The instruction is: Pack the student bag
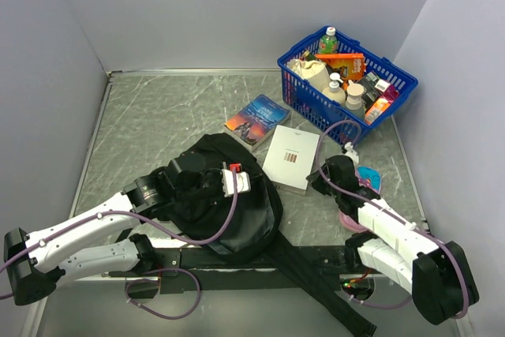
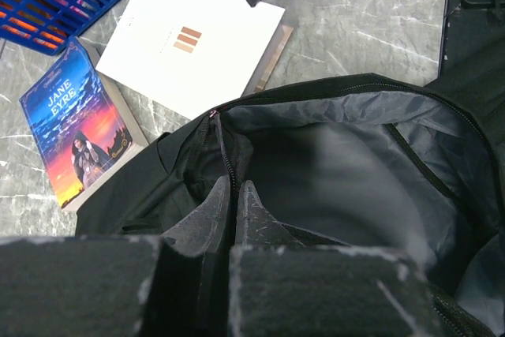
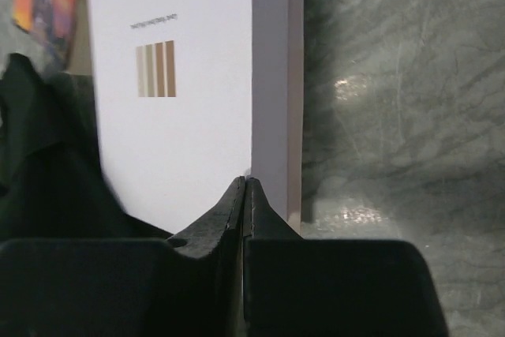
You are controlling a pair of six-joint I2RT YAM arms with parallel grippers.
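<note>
The black bag (image 1: 251, 226) lies open at front centre, its grey lining showing in the left wrist view. My left gripper is shut on the bag's fabric and zip edge. Behind the bag are a white book or box (image 1: 290, 155) and, further back, a Jane Eyre paperback (image 1: 256, 116). My right gripper is shut at the white book's right edge, with nothing visible between its fingers.
A blue basket (image 1: 314, 106) full of bottles, packets and other items stands at back right. A pink item (image 1: 351, 222) lies partly under the right arm. The back left surface is clear.
</note>
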